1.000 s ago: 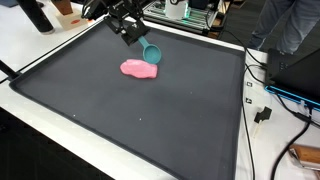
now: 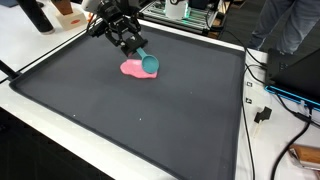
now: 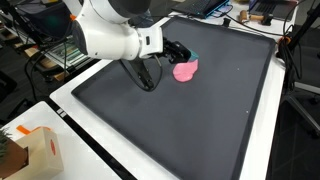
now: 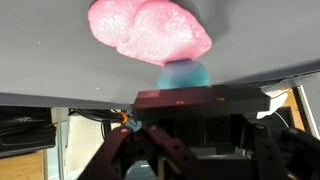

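A teal round object, perhaps a cup [image 2: 149,64], is held in my gripper [image 2: 137,50], which is shut on it. From exterior view 1 it overlaps the right part of a soft-looking pink thing [image 2: 132,69] on the dark grey board. In exterior view 2 the pink thing [image 3: 185,71] shows beside the gripper, with only a bit of teal [image 3: 194,56] behind it. The wrist view has the pink thing [image 4: 150,28] beyond the teal object [image 4: 183,75]; the dark gripper body hides the rest. Whether the two touch, I cannot tell.
The dark grey board [image 2: 150,125] is bare in front and to the right. Its pale border [image 2: 100,140] runs along the edge. At the right of exterior view 1 stands a small white item with dark prongs [image 2: 262,117], off the board.
My gripper and the teal object have moved down, bringing the teal object lower in the picture in exterior view 1 and over part of the pink thing, which stays put.
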